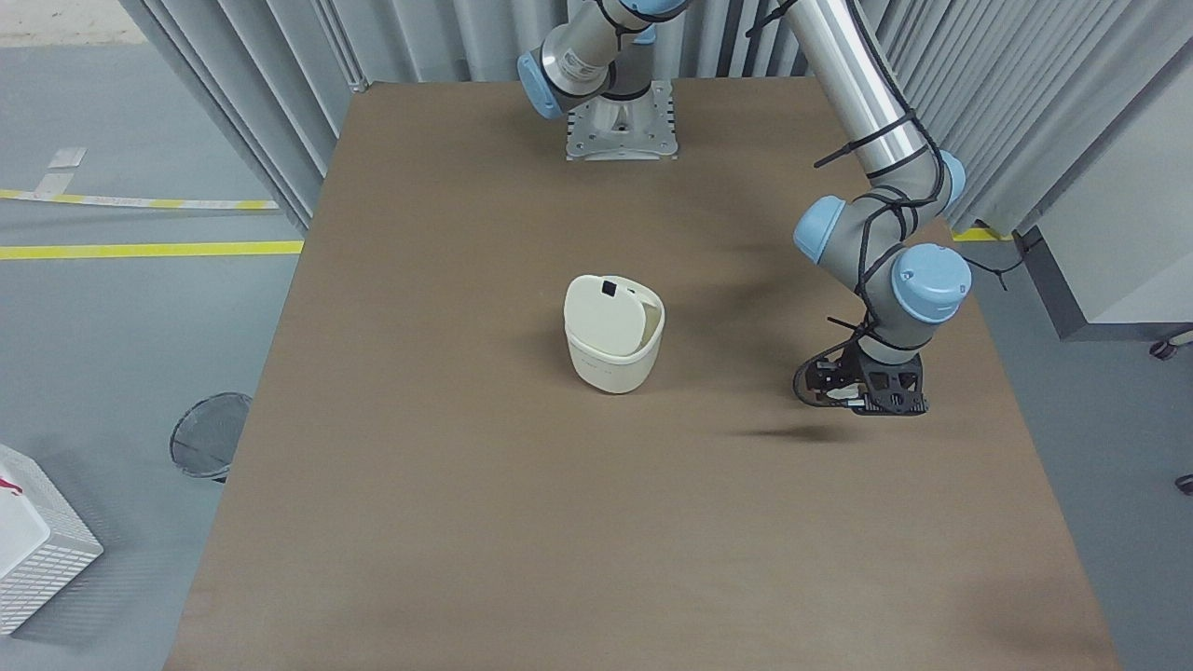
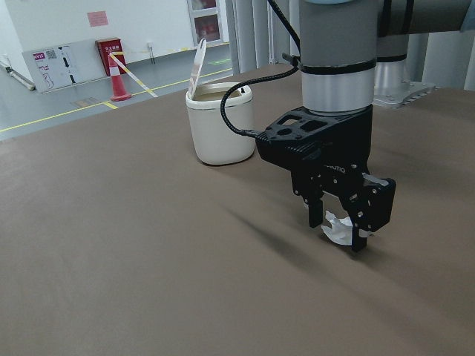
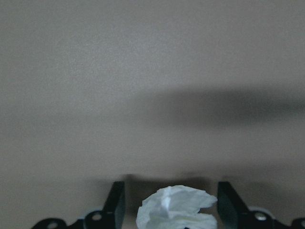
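Note:
A crumpled white paper (image 2: 338, 228) rests on the brown table, right between the fingers of my black gripper (image 2: 338, 230), which is lowered to the surface. In the wrist view the paper (image 3: 174, 210) fills the space between the two fingertips; whether they press on it is unclear. The front view shows the gripper (image 1: 861, 397) mostly hiding the paper. A small white bin (image 1: 610, 335) with a tilting lid stands to the left of the gripper, apart from it.
The table (image 1: 604, 526) is otherwise clear, with wide room in front. My arm's base (image 1: 621, 140) sits at the back edge. A mesh basket (image 1: 207, 436) and a white box (image 1: 39, 537) lie off the table on the left.

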